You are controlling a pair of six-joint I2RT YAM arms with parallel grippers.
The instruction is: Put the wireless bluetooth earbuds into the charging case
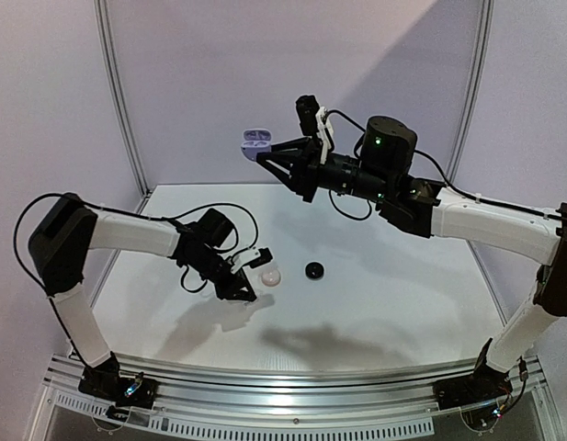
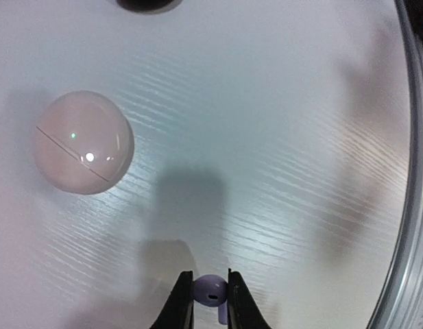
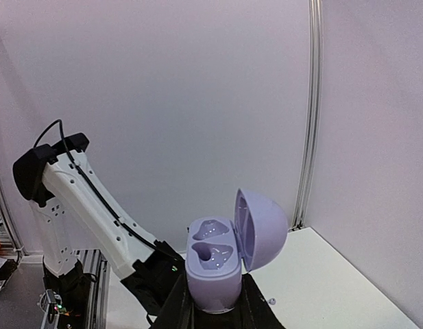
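A lilac charging case (image 3: 214,257) with its lid (image 3: 262,229) standing open is held up above the table's far edge. My right gripper (image 1: 266,156) is shut on the case's lower part. Both slots in the case look empty in the right wrist view. Low over the table in the top view, my left gripper (image 1: 250,296) points down. In the left wrist view it is shut on a lilac earbud (image 2: 210,291), whose stem (image 2: 222,314) hangs at one side. Another earbud (image 3: 271,301) lies small on the table in the right wrist view; the left arm hides it in the top view.
A pale pink round case (image 2: 84,142) sits on the white table close to the left gripper. Right of it is a black round object (image 1: 314,270). The table's right half (image 1: 412,294) is clear.
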